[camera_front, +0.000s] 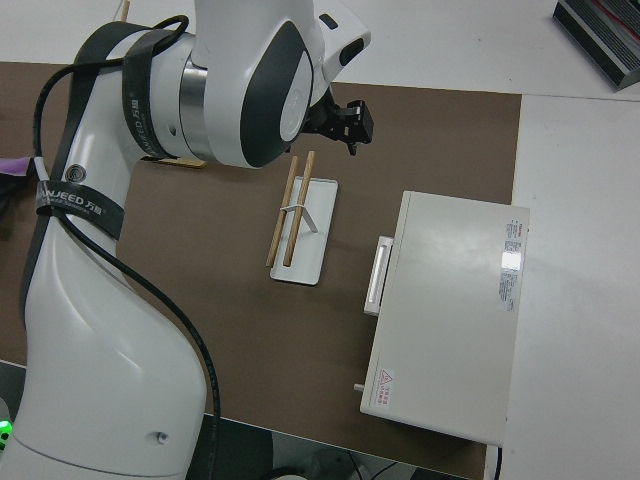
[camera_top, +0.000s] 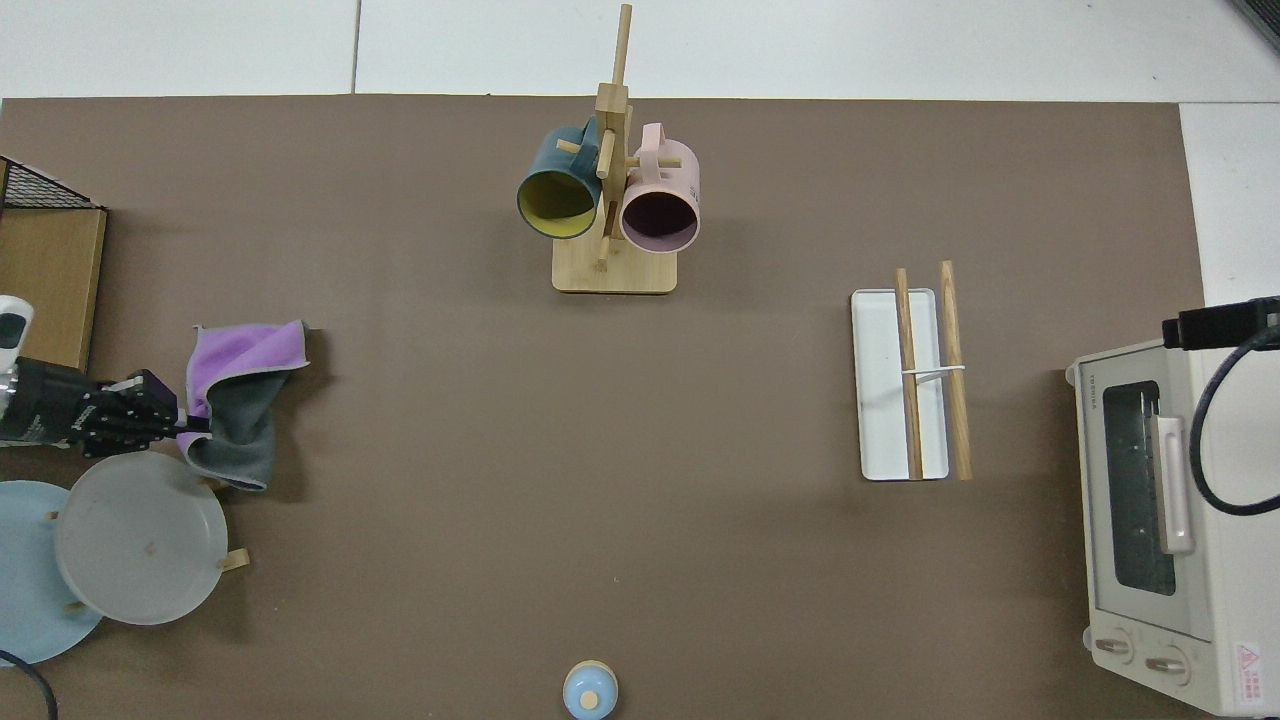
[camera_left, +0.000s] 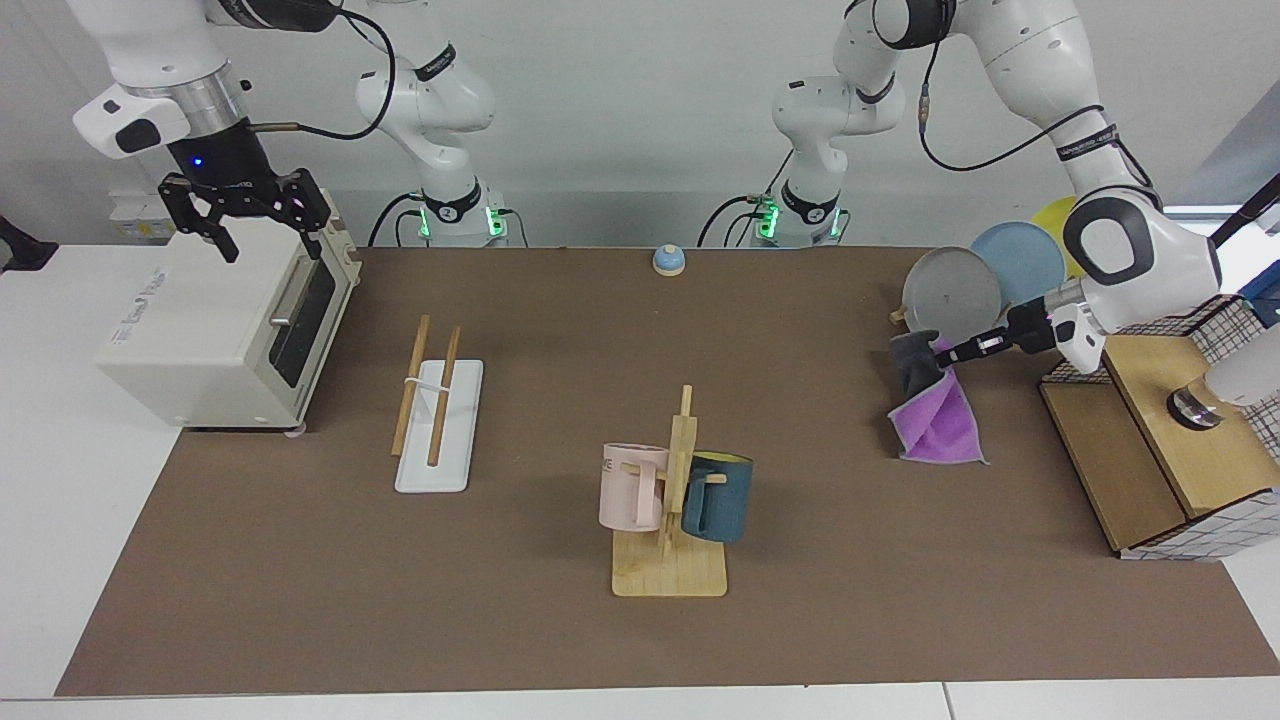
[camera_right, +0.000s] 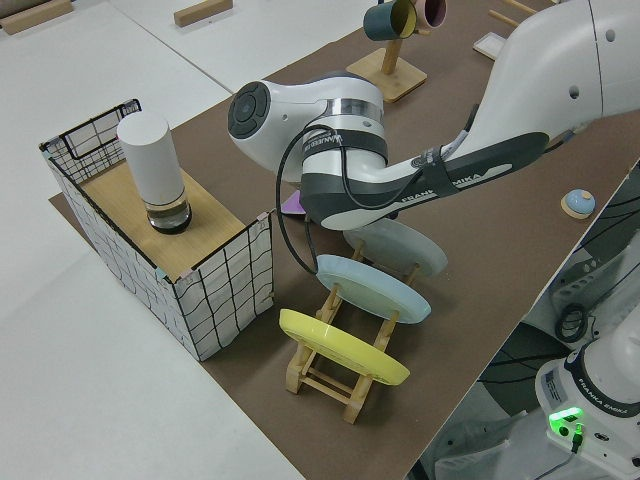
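Observation:
A purple and grey cloth hangs from my left gripper above the brown mat, beside the plates at the left of the top view. My left gripper is at the cloth's edge; its fingers are shut on it. My right gripper hangs near the white oven, seen in the left and front views; whether the gripper is open or shut is unclear.
A mug tree holds teal and pink mugs. A white stand with two sticks, an oven, a plate rack, a wire basket and a small blue object surround the clear middle.

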